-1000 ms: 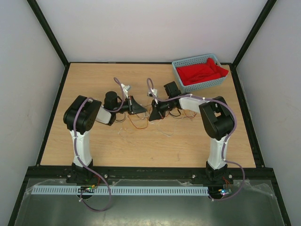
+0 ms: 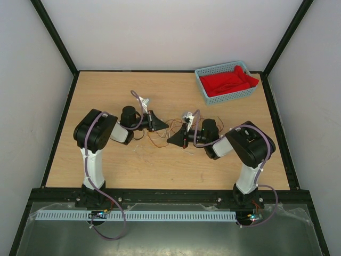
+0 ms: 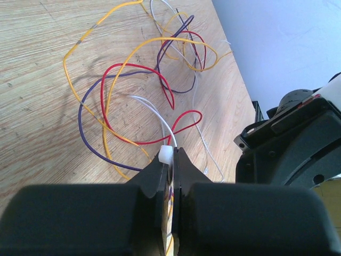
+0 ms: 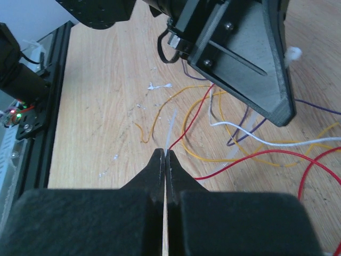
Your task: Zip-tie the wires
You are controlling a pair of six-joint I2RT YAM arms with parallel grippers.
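Observation:
Red, yellow, purple and white wires (image 2: 175, 124) lie loosely tangled mid-table. In the left wrist view my left gripper has its fingers close about a white zip tie (image 3: 164, 153), with wires running beneath; how far it is open is hard to tell. In the right wrist view my right gripper is shut, a thin pale strip (image 4: 171, 126) and a red wire showing just beyond its tips; whether either is between them I cannot tell. The two grippers face each other in the top view, the right slightly nearer the front.
A blue basket (image 2: 229, 95) with red cloth (image 2: 224, 81) stands at the back right. The front and back left of the wooden table (image 2: 112, 85) are clear apart from small pale scraps near the wires.
My right arm has moved toward the front of the table and turned. My left gripper has shifted very slightly to the right.

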